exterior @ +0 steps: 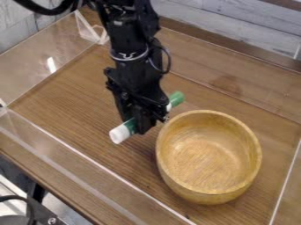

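Observation:
My black gripper [139,118] hangs at the centre of the camera view, shut on a green cylinder with one white end that lies diagonally, its lower white end toward the front left and its upper green part reaching out to the right behind the fingers. The fingertips are partly hidden by the dark gripper body. Just right of the cylinder stands a large yellow oval bowl [209,183], empty inside.
The wooden tabletop [70,114] is mostly clear to the left and behind. A white object [91,31] sits at the back left, near the raised edges of the surface. A black cable shows at the lower left.

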